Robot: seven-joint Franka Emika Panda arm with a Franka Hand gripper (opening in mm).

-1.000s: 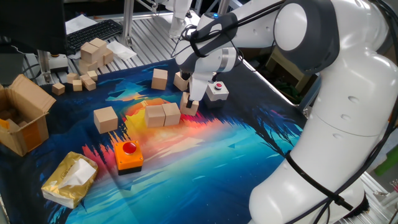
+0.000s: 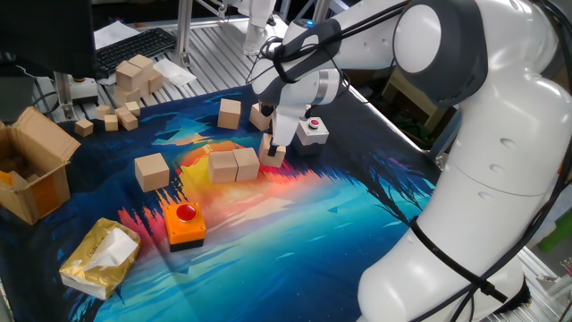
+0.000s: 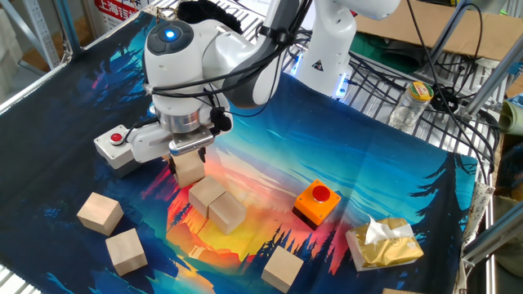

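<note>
My gripper (image 2: 273, 146) points down at a wooden block (image 2: 267, 154), low over the mat. In exterior view 2 a dark finger (image 3: 171, 164) shows at the left side of this block (image 3: 191, 170); the other finger is mostly hidden, so whether the pads press on the wood cannot be told. Just beside it, two wooden blocks (image 3: 205, 194) stand touching in a row. Another block (image 2: 152, 173) is apart from them, with two more (image 3: 100, 213) (image 3: 127, 251) on the far side of the gripper.
A grey box with a red button (image 2: 312, 131) stands close by the gripper. An orange button box (image 2: 185, 227) and a gold tissue pack (image 2: 100, 258) lie toward the front. An open carton (image 2: 40, 183) and several small cubes (image 2: 111, 122) are at the left. The blue mat's front right is clear.
</note>
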